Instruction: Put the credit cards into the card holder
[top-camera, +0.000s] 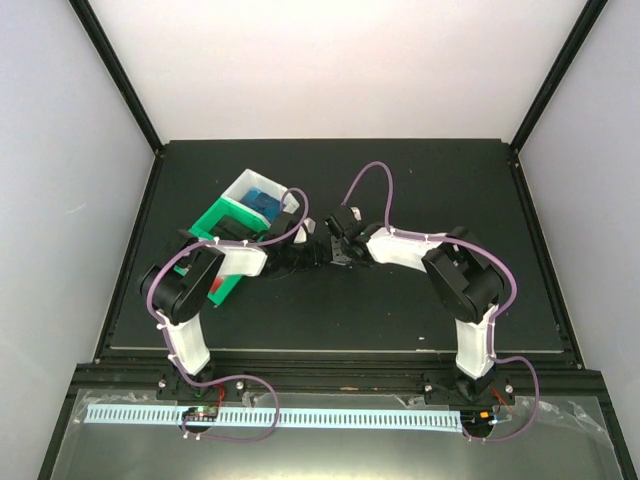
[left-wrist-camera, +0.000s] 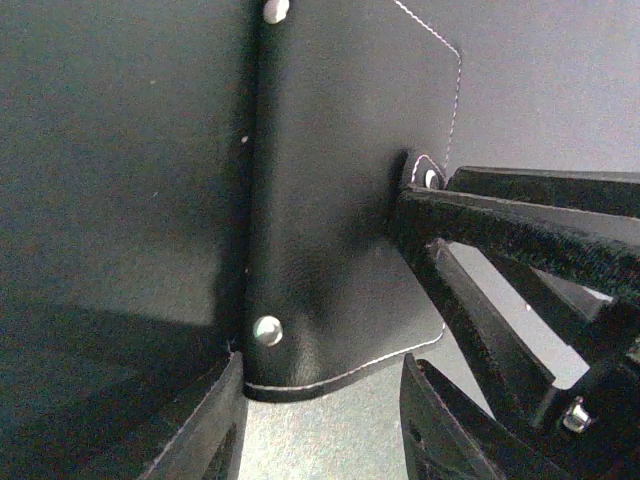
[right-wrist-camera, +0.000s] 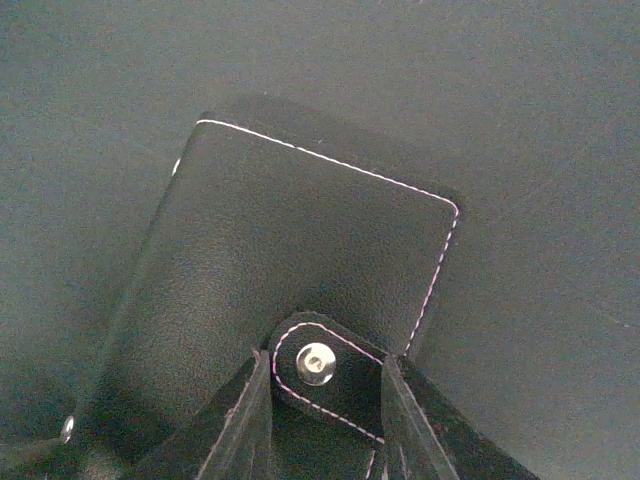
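The black leather card holder (right-wrist-camera: 250, 220), with pale stitching, lies on the black table between both grippers. In the right wrist view my right gripper has its fingertips either side of the snap tab (right-wrist-camera: 345, 385), part open. In the left wrist view my left gripper is open, its fingertips at the lower edge of the holder (left-wrist-camera: 340, 280) by a metal snap. No credit cards can be made out clearly.
A green bin (top-camera: 225, 292) and a white bin (top-camera: 244, 181) with blue items stand at the left, partly under my left arm. The back and right of the table are clear.
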